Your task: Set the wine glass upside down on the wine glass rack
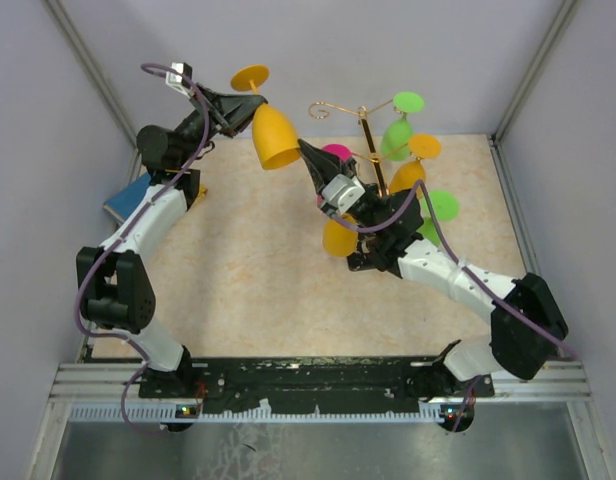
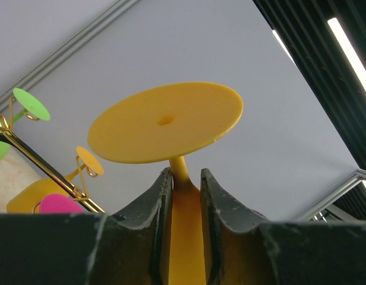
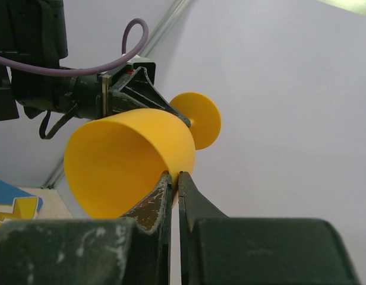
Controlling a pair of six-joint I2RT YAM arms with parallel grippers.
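A yellow wine glass (image 1: 274, 136) is held in the air upper middle, foot up and bowl mouth tilted down toward the right. My left gripper (image 1: 256, 101) is at its upper bowl near the stem, fingers slightly apart with the glass between them (image 2: 186, 196). My right gripper (image 1: 302, 146) is shut at the bowl's rim, pinching the thin wall, as the right wrist view (image 3: 176, 178) shows. Behind my right arm stands the gold wine glass rack (image 1: 362, 115), carrying several green, yellow and pink glasses.
A blue object (image 1: 125, 202) with yellow lies at the left edge, behind my left arm. The floor of the workspace is clear between the arms. Walls bound both sides.
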